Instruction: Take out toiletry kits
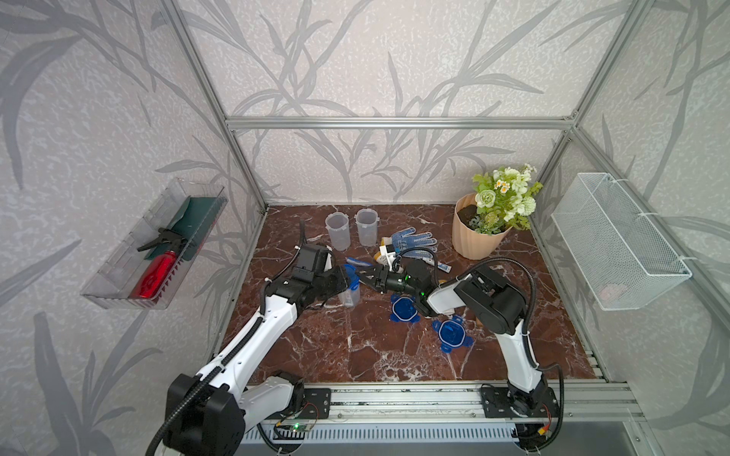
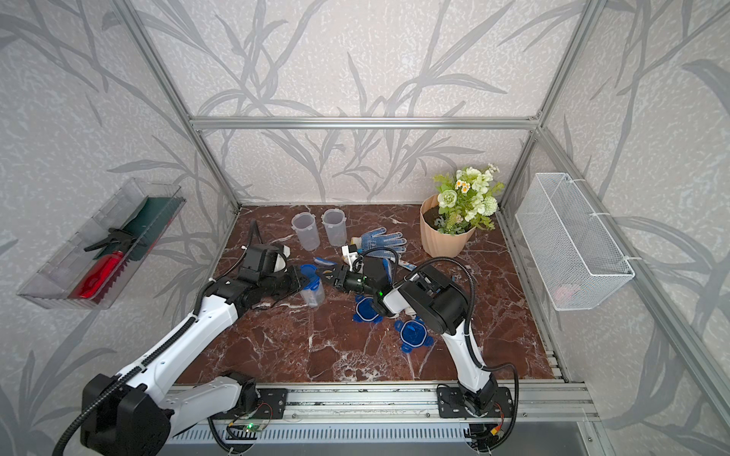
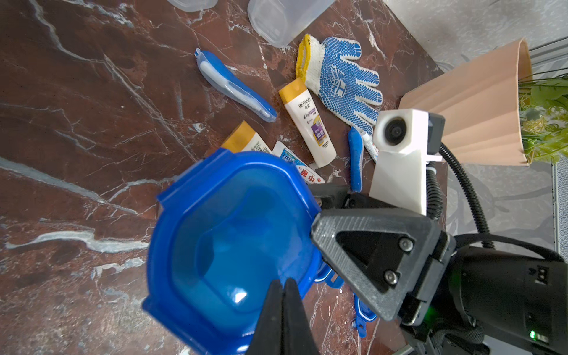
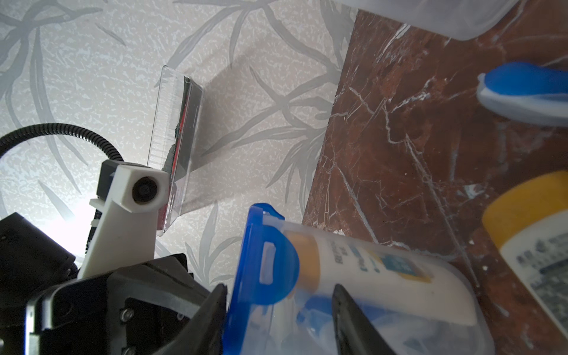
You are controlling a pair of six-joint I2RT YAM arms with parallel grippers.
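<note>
Between my two grippers stands a clear container (image 1: 349, 297) with a blue lid (image 3: 248, 230) on it. Through its wall in the right wrist view show a white bottle with an orange cap (image 4: 378, 272) and something blue and white. My left gripper is shut over the lid's near rim; nothing shows between its fingers. From the other side, my right gripper reaches the container, its fingers at the lid edge with one to either side. It appears shut on that edge, though the contact is partly hidden.
Loose on the table lie a shampoo bottle (image 3: 308, 122), a blue folding toothbrush (image 3: 235, 85) and a dotted glove (image 3: 343, 80). Two open clear cups (image 1: 337, 230) stand behind; two blue lids (image 1: 451, 333) lie in front. A flowerpot (image 1: 475, 234) is at back right.
</note>
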